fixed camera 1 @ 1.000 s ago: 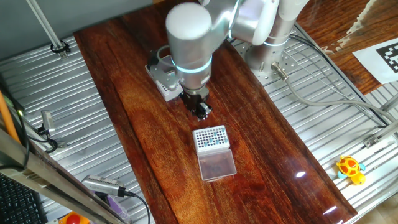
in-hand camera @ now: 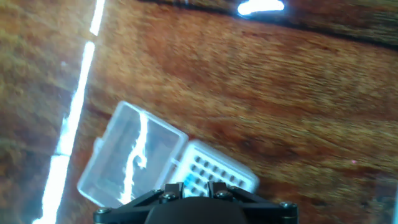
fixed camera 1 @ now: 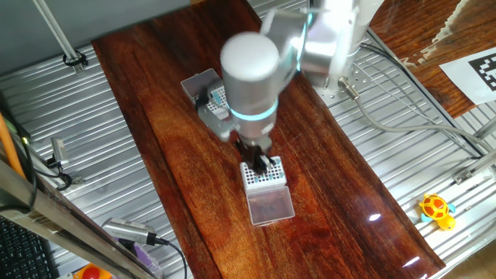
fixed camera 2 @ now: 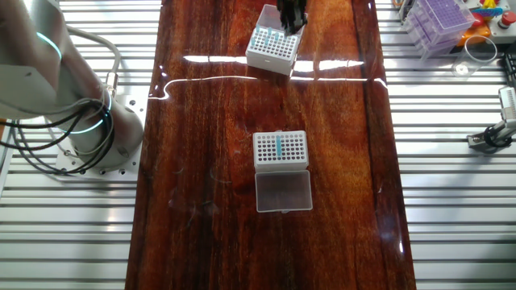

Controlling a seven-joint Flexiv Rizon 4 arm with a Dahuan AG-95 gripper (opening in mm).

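Note:
My gripper [fixed camera 1: 262,164] is over the white pipette tip rack [fixed camera 1: 265,180], covering part of its holes in exterior view 1. In the wrist view, a gap shows between the black fingertips, with the rack [in-hand camera: 214,167] beyond and nothing visibly held. This rack's clear lid [fixed camera 1: 271,206] lies folded back on the table. Some turquoise tips [fixed camera 2: 269,37] stand in its grid. A second tip rack [fixed camera 2: 280,151], its lid [fixed camera 2: 283,191] also open, holds a turquoise column; the arm partly hides it in exterior view 1. Whether the fingers touch the rack I cannot tell.
Brown wooden table [fixed camera 1: 341,209] is clear around both racks. A purple rack [fixed camera 2: 439,22] and a clear cup [fixed camera 2: 477,55] stand off its edge. On the slatted metal surface lies a toy turtle [fixed camera 1: 436,209], well away from the arm.
Over the last second, the arm has moved down and right in exterior view 1. The gripper went from behind the near rack to over it. Both racks stayed in place.

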